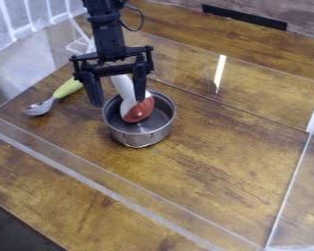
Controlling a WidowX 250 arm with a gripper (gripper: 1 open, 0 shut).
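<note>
My black gripper (113, 73) hangs open over a steel pot (152, 130), its fingers either side of the upper part of a white object with a red lower part (138, 110) that leans inside the pot. I cannot tell whether the fingers touch it. A metal spoon with a pale green handle lies left of the pot, the handle partly behind the gripper.
The wooden table (199, 186) is clear to the right and front. Clear panels border the workspace on the left and right. A dark strip (245, 18) runs along the back.
</note>
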